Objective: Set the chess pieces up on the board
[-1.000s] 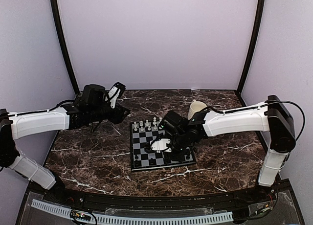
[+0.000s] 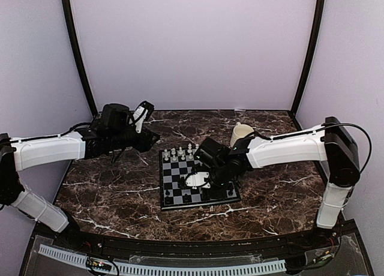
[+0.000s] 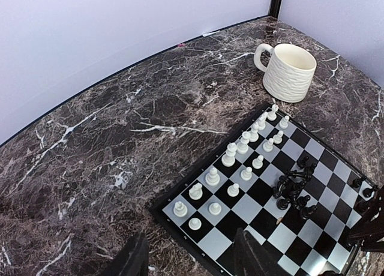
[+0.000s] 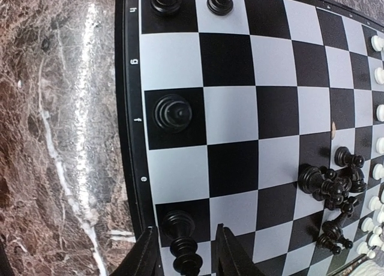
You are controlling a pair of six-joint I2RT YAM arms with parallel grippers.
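Note:
Several white pieces [image 3: 213, 176] stand in rows along one side of the chessboard [image 2: 170, 206]. In the right wrist view, a tall black piece [image 4: 180, 225] stands on a dark edge square beside the letter e. My right gripper is around it, part open, with gaps showing on both sides. Another black piece [image 4: 173, 113] stands on the f edge square, and two more are near the h corner. A heap of black pieces [image 4: 330, 183] lies toppled mid-board. My left gripper hangs open and empty, left of the board in the top view.
A white mug [image 3: 289, 72] stands on the marble table behind the board. Bare marble [image 2: 114, 198] lies left of the board. The right arm hides part of the board in the top view.
The right arm has shifted very slightly over the board. The left arm has stayed where it was, and no piece visibly moved.

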